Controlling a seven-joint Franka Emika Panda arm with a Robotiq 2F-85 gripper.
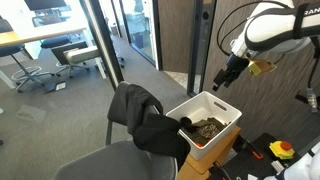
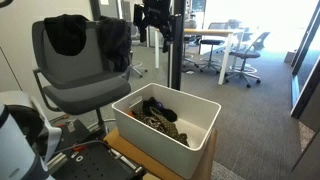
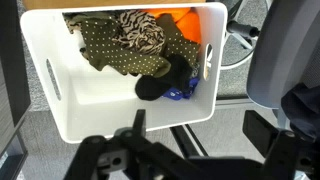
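Observation:
A white bin (image 3: 88, 122) holds several crumpled cloth items, gathered towards the top of the wrist view. Among them are a dark dotted cloth (image 3: 112, 45), a black-and-pale patterned cloth (image 3: 142, 30), a black item (image 3: 160, 82) and a bit of orange (image 3: 183, 17). Some blue shows beside the black one. Dark cloth (image 1: 157, 130) also hangs over a grey office chair (image 1: 113, 163). My gripper (image 1: 229, 78) is open and empty, raised well above the bin, with its fingers pointing down. In the second exterior view the gripper (image 2: 160, 40) is clear of both bin and chair.
The bin rests on a wooden surface (image 2: 150, 163). The chair (image 2: 85, 93) stands close beside it. A small red-and-yellow object (image 1: 281, 149) lies near the robot base. Desks and more chairs are farther off, with open carpet (image 2: 255, 110) between.

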